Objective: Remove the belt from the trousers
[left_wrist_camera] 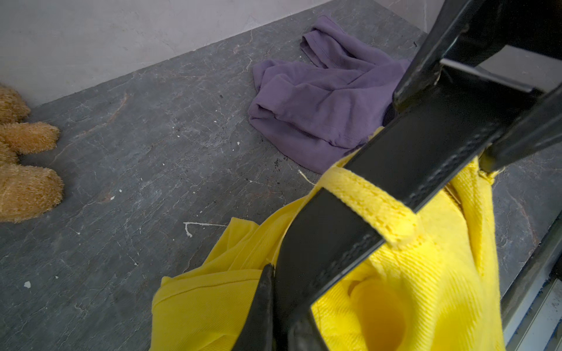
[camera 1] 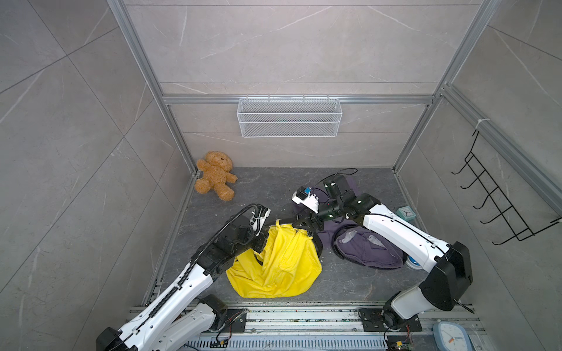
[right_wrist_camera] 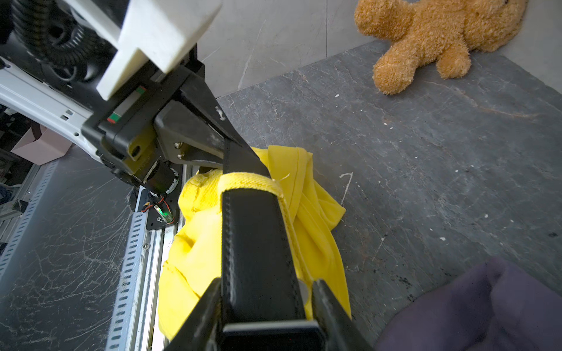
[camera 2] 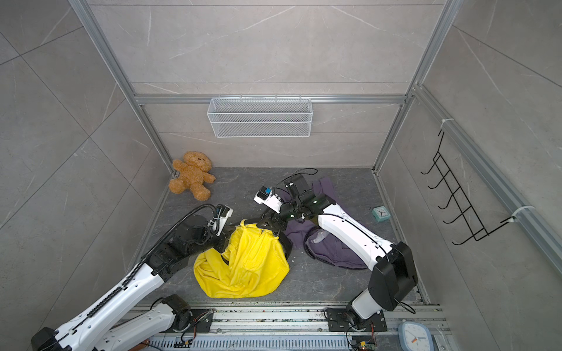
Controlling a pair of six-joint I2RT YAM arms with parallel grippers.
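Observation:
Yellow trousers lie bunched on the grey floor. A black stitched belt passes through a yellow belt loop at the waistband and stretches taut between my grippers. At one end, my right gripper is shut across the belt's width, close to a metal-edged end. On the loop's other side, my left gripper is shut, with the strap running in between its fingers. In the right wrist view the left fingers press on the strap beyond the loop. The rest of the belt is hidden.
A purple garment and a purple bag-like item lie to the right. Far left sits a teddy bear; a small clock stands right. Floor at the back centre is clear.

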